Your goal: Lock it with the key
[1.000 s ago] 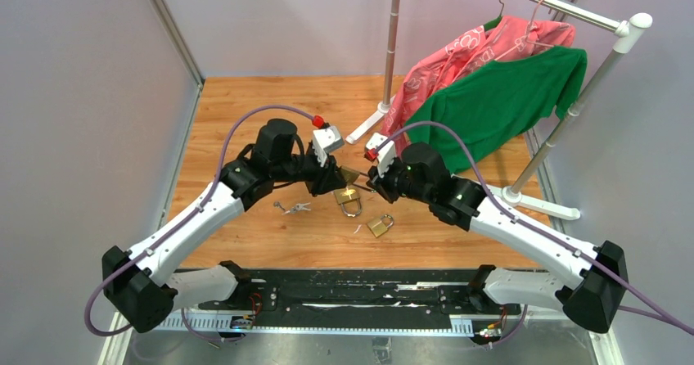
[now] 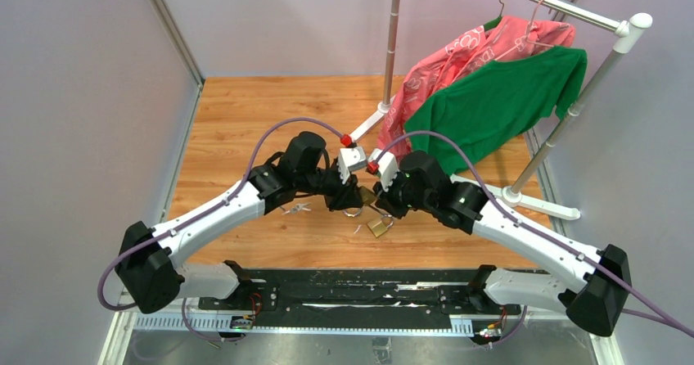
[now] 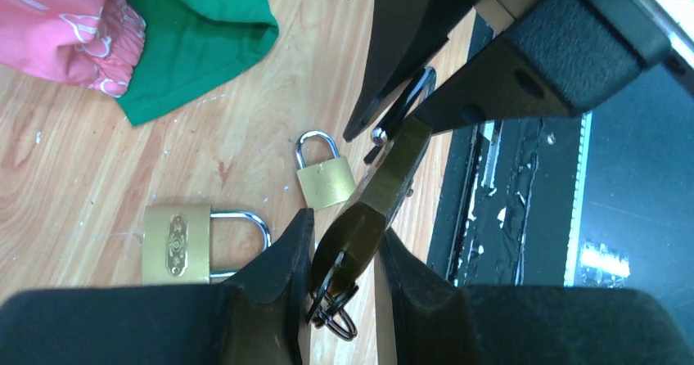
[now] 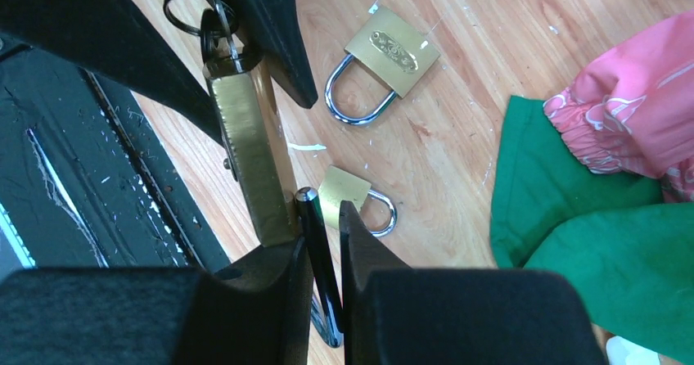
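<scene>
A brass padlock [image 3: 372,201] [image 4: 254,152] is held between the grippers in both wrist views, with a key on a ring [image 4: 221,21] at one end. My right gripper [image 2: 380,197] is shut on its steel shackle. My left gripper [image 2: 356,193] is part open around the key end of the body; whether its fingers touch it is unclear. On the wood floor lie a large padlock [image 3: 176,242] [image 4: 393,50] and a smaller one [image 3: 326,181] [image 4: 344,189].
Loose keys [image 2: 296,208] lie left of the padlocks. A clothes rack [image 2: 388,46] with a pink garment [image 2: 442,62] and green shirt [image 2: 507,103] stands behind on the right. A black rail [image 2: 360,291] runs along the front edge; the back left floor is clear.
Both arms and the held padlock have shifted right and slightly toward the front, the left arm more than the right. The padlocks on the floor have not visibly moved.
</scene>
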